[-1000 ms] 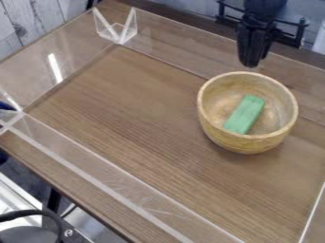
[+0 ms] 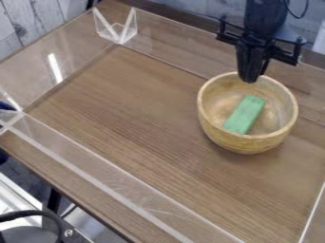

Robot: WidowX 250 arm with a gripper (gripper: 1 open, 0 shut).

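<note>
A round wooden bowl (image 2: pixel 222 128) sits on the right side of the table, holding a green rectangular block (image 2: pixel 242 115). My black gripper (image 2: pixel 250 76) hangs at the bowl's back rim, its narrow tip pointing down, shut with nothing visible between its fingers.
The wooden table (image 2: pixel 121 114) is clear to the left and in front of the bowl. Clear plastic pieces lie along the left edge and at the back left. A dark cable and part of a black device show at the bottom left.
My gripper has come down and forward toward the bowl's back rim. The bowl and green block look unchanged.
</note>
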